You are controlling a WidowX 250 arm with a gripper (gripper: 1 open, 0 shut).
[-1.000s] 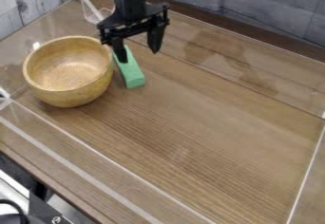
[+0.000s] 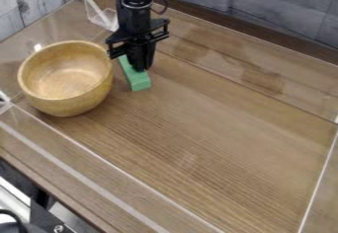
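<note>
The black gripper (image 2: 136, 38) points down at the top of a green object (image 2: 134, 74), its fingers shut on that object's upper end. The green object lies on the wooden table just right of a large tan bowl (image 2: 63, 84). The exact contact at the fingertips is small and partly hidden by the dark gripper.
The wooden table (image 2: 211, 148) is clear across the right and front. A clear plastic item stands at the back left beside the arm. A wall and the table's edge bound the back and left.
The gripper's fingers have drawn together over the green object's upper end; earlier they were spread wide. The bowl and green object lie about where they were.
</note>
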